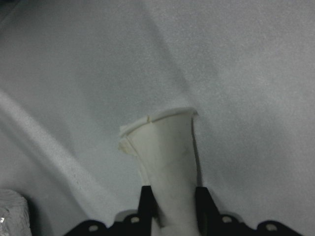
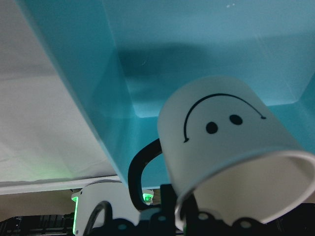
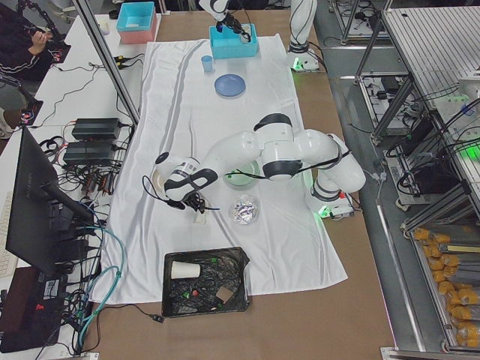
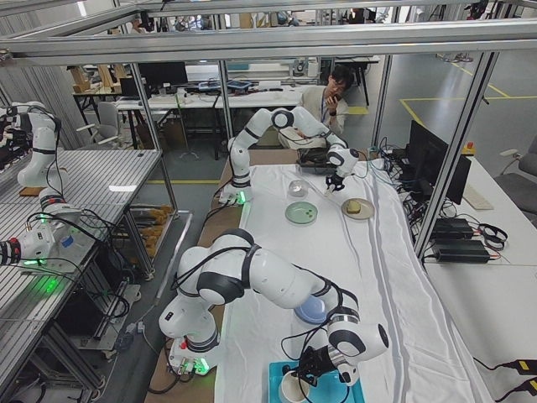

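Observation:
My left gripper is shut on a crumpled white paper cup (image 1: 167,157), low over the white cloth (image 1: 74,59) beside a foil dish (image 3: 244,210). My right gripper is shut on a white mug (image 2: 216,132) with a smiley face and black handle, inside or just over the blue bin (image 2: 69,64) at the far end of the table in the camera left view.
Between the arms are a blue plate (image 3: 229,85), a blue cup (image 3: 207,64), a green plate (image 4: 301,212) and a tan plate (image 4: 358,215). A black tray (image 3: 205,301) with mixed items lies at the near end.

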